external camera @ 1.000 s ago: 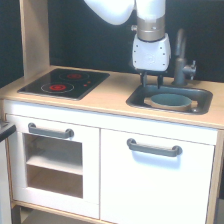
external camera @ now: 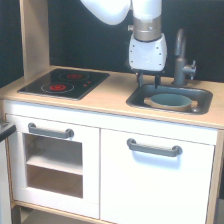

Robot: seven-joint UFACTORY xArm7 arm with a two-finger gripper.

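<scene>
A dull green-blue round dish, perhaps a bowl or a pan (external camera: pixel 172 102), lies in the dark sink (external camera: pixel 203 101) at the right of the toy kitchen. What looks like a light handle sticks out from its left side. Above the sink's back left part hangs my gripper (external camera: pixel 148 81), pointing down from the white arm. Its two dark fingers (external camera: pixel 139 77) stand apart, and I see nothing between them. The dish is a little to the right of the fingertips, and no contact shows.
A dark faucet (external camera: pixel 180 60) rises behind the sink, close to the right of the gripper. At the left is a black stovetop (external camera: pixel 65 82) with red rings. The wooden counter (external camera: pixel 112 95) between them is bare. Below, an open-fronted oven (external camera: pixel 55 165) adjoins a white cabinet door (external camera: pixel 155 180).
My gripper has shifted slightly to the left. The dish in the sink looks unmoved.
</scene>
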